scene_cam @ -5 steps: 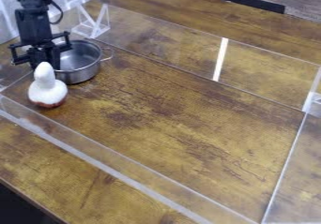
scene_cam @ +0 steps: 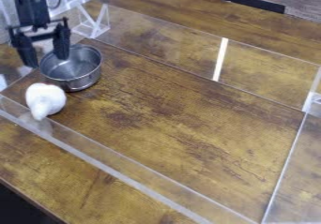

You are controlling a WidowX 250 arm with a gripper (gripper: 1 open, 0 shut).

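My gripper [scene_cam: 38, 38] hangs at the upper left, open and blurred, over the rim of a steel pot [scene_cam: 78, 70]. Nothing shows held between its fingers. A round white object [scene_cam: 45, 100] lies on the wooden surface just in front of the pot, apart from the gripper.
Transparent low walls edge the wooden surface [scene_cam: 189, 115], along the front, back and right. A small white rack-like piece [scene_cam: 93, 20] stands behind the pot. The middle and right of the surface are clear.
My gripper has risen from low beside the white object, which now lies free of it in front of the pot.
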